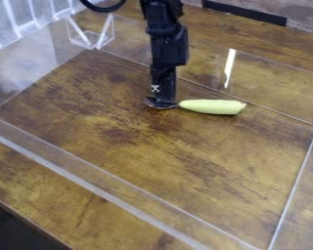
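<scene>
My black gripper (pixel 160 96) points straight down at the wooden board, its tip at the surface just left of a pale green, elongated spoon handle. A small dark, shiny piece lies at the tip; whether it is part of the gripper or a separate object such as a spoon, I cannot tell. Whether the fingers are open or shut is too small to see. The spoon's pale green handle lies flat, its narrow end toward the gripper.
Clear panels (pixel 103 168) border the wooden work surface (pixel 146 176) on several sides. A clear bracket (pixel 83 37) stands at the back left. The front and middle of the surface are free.
</scene>
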